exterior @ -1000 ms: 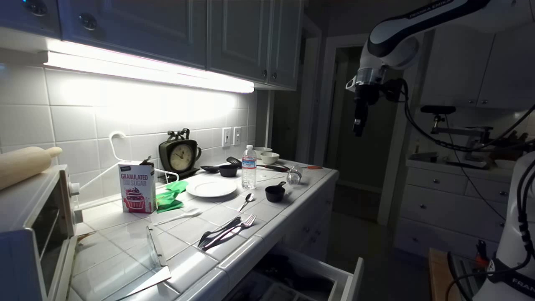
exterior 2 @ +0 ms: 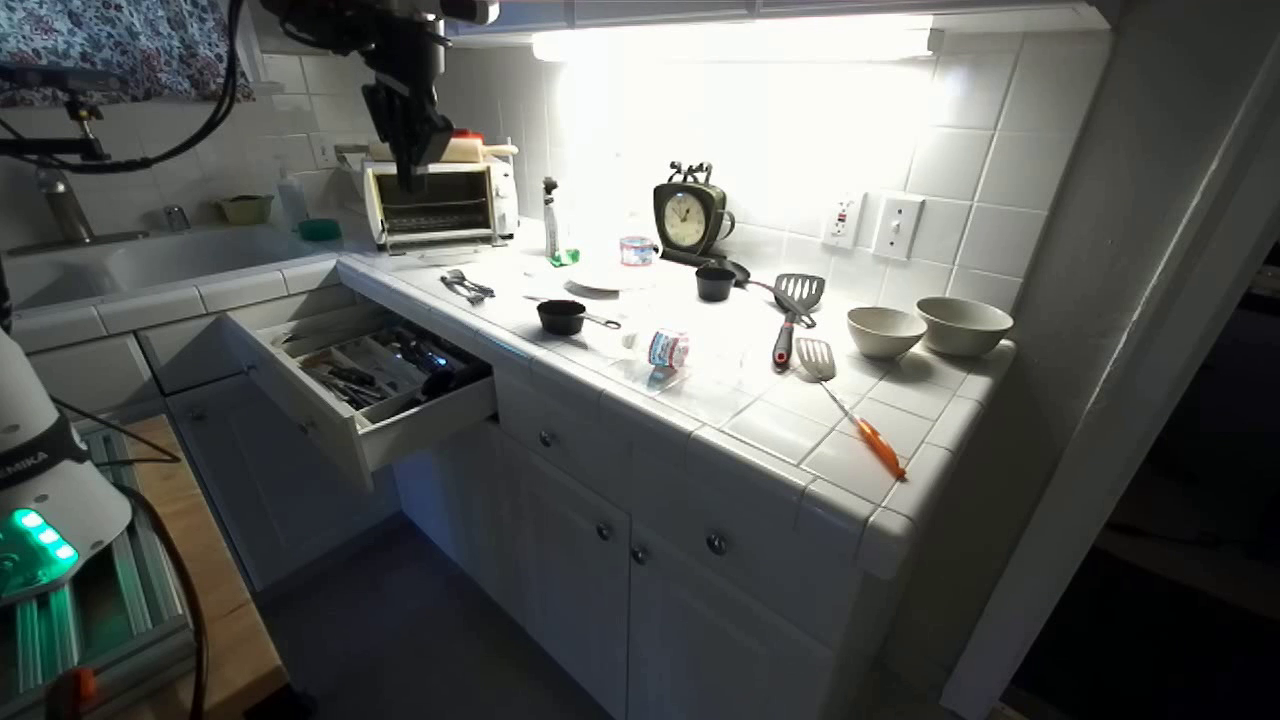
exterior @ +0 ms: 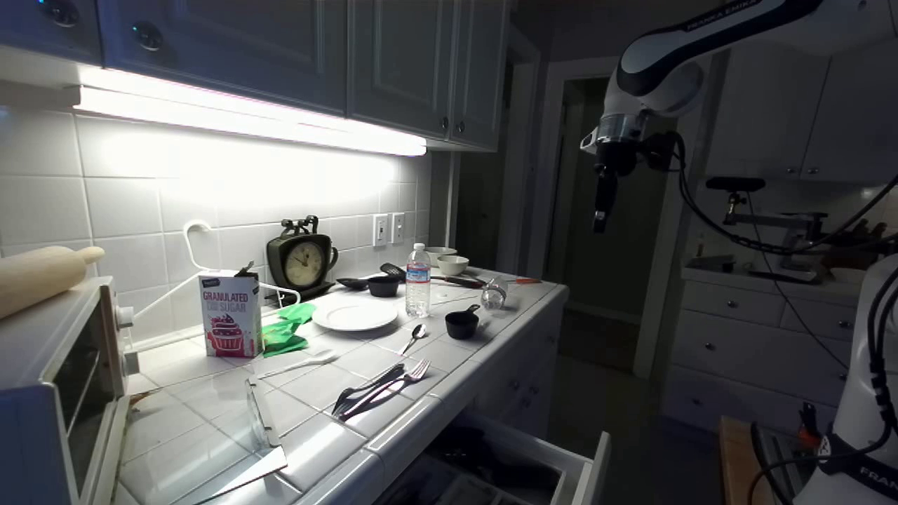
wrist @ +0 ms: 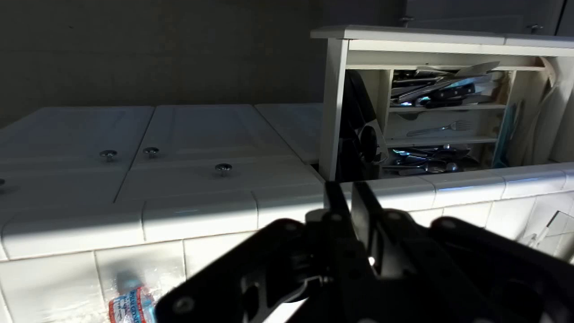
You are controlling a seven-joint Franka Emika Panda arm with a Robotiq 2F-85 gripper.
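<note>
High above the floor in front of the counter hangs my gripper (exterior: 599, 222), pointing down. In the wrist view its dark fingers (wrist: 334, 198) stand close together, a narrow gap between them and nothing held. A pulled-out drawer (exterior 2: 342, 438) with compartments of utensils lies below; a single fork (wrist: 444, 128) rests in its middle compartment. On the tiled counter are a fork (exterior: 389, 388) beside a dark utensil, a spoon (exterior: 413, 338), a black measuring cup (exterior: 461, 325) and an upright water bottle (exterior: 418, 286). A second, clear bottle (exterior 2: 668, 349) lies on its side near the front edge.
Along the wall stand a toaster oven (exterior 2: 438, 202), a sugar box (exterior: 229, 315), a clock (exterior: 300, 259) and a white plate (exterior: 354, 315). Two bowls (exterior 2: 885, 332) and an orange-handled spatula (exterior 2: 879, 446) occupy the far end. A clear angled panel (exterior: 262, 421) sits near the oven.
The fingers' outline at the tip looks slightly different and narrower in exterior view 1. The arm's pose, the drawer and the counter things look the same.
</note>
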